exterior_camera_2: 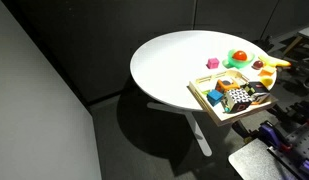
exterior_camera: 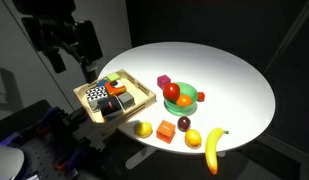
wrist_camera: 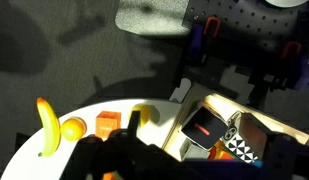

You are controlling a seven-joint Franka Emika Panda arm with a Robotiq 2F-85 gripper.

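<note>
In exterior view 1 my gripper (exterior_camera: 74, 70) hangs at the upper left, near the wooden tray (exterior_camera: 147, 100) and above table height. Its dark fingers stand wide apart along the bottom of the wrist view, with nothing clearly held. The tray contains several blocks, among them a black one (wrist_camera: 203, 127), a checkered one (exterior_camera: 97, 93) and a red-orange one (exterior_camera: 115, 87). A green bowl (exterior_camera: 201, 108) holds a red item (exterior_camera: 171, 91) and an orange item (exterior_camera: 184, 101). Part of the tray is hidden in the wrist view.
On the white round table (exterior_camera: 229, 75) lie a pink cube (exterior_camera: 163, 80), dark plum (exterior_camera: 184, 124), lemon (exterior_camera: 144, 129), orange block (exterior_camera: 166, 131) and orange (exterior_camera: 193, 138). A banana (exterior_camera: 212, 151) reaches past the front edge. The table's far side is clear.
</note>
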